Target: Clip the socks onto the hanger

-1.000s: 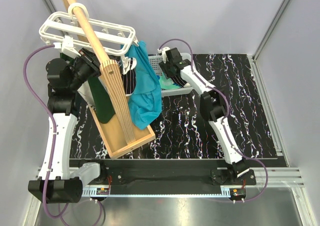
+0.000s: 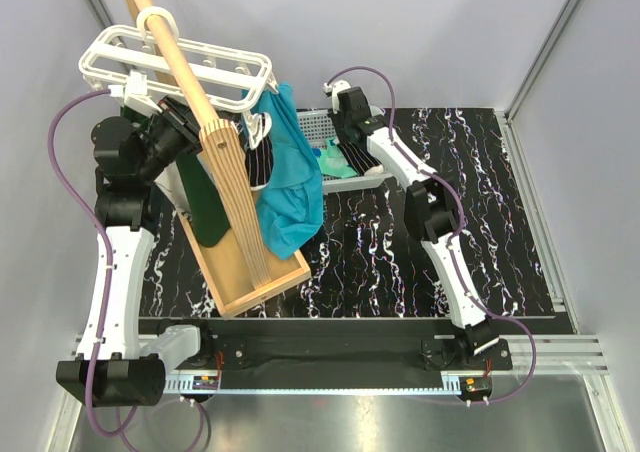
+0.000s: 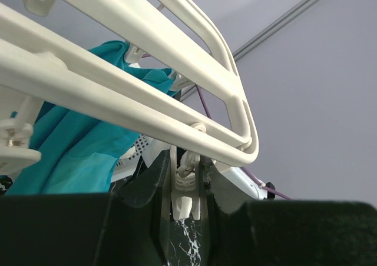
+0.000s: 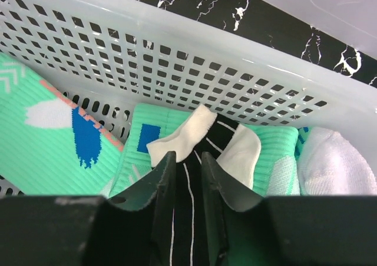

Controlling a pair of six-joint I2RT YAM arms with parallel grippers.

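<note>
The white hanger (image 2: pixel 205 72) hangs from a wooden stand at the left, its bars slanting across the left wrist view. My left gripper is shut on a white clip (image 3: pixel 181 205) under one end of it. Inside the basket lies a black sock (image 4: pixel 184 210) with white stripes and a white cuff (image 4: pixel 187 138). Right over it, my right gripper stands open, the sock showing between and below the fingertips. Another black striped sock (image 2: pixel 259 162) hangs beneath the hanger. How it is held there is hidden from above.
A teal cloth (image 2: pixel 291 187) and a dark green piece (image 2: pixel 208 207) also hang from the hanger. The perforated basket (image 4: pixel 224 60) holds mint-green patterned socks (image 4: pixel 47 122) and a pale sock (image 4: pixel 333 163). The black marbled table (image 2: pixel 470 232) is clear on the right.
The right arm has shifted slightly to the right over the basket, its gripper still above the socks. Left arm, hanger and hung pieces look unmoved.
</note>
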